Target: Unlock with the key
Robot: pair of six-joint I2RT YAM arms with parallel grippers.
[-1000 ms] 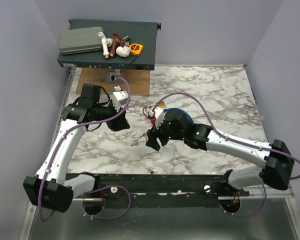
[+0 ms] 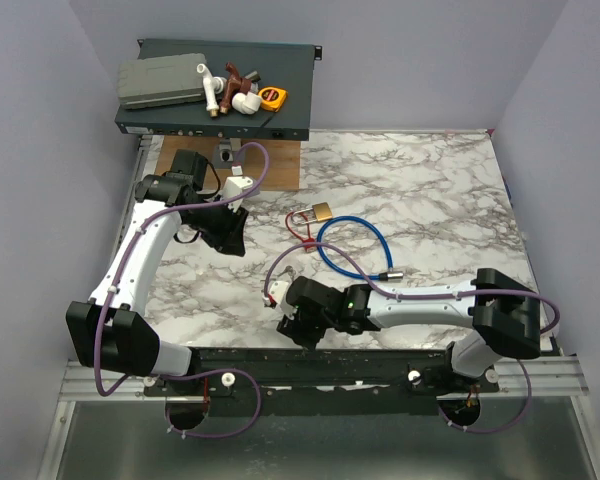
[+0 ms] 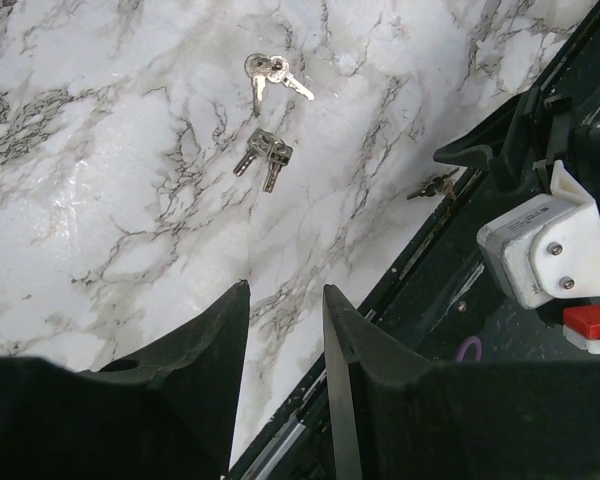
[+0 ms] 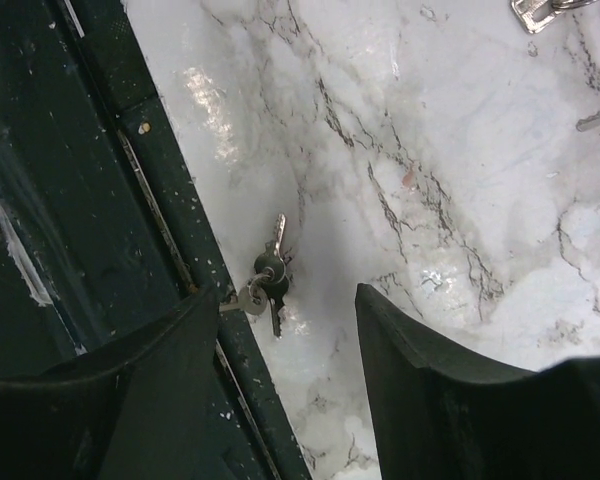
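My left gripper hangs part open over the marble; two pairs of keys, one upper (image 3: pixel 270 75) and one lower (image 3: pixel 263 155), lie below it. My right gripper is low at the front edge, fingers apart, over a small bunch of keys (image 4: pixel 269 276) beside the dark rail. I cannot tell that anything is held. A brass padlock (image 2: pixel 321 211) and a red lock (image 2: pixel 309 243) lie mid-table among cables.
A blue cable lock (image 2: pixel 378 240) loops at the middle. A raised shelf (image 2: pixel 280 70) with tools stands at the back over a wooden board (image 2: pixel 285 170). The right half of the marble is mostly clear.
My right arm has moved toward the front edge, down in the top view from the middle near the locks. My left arm has shifted slightly, its gripper a little lower in the top view.
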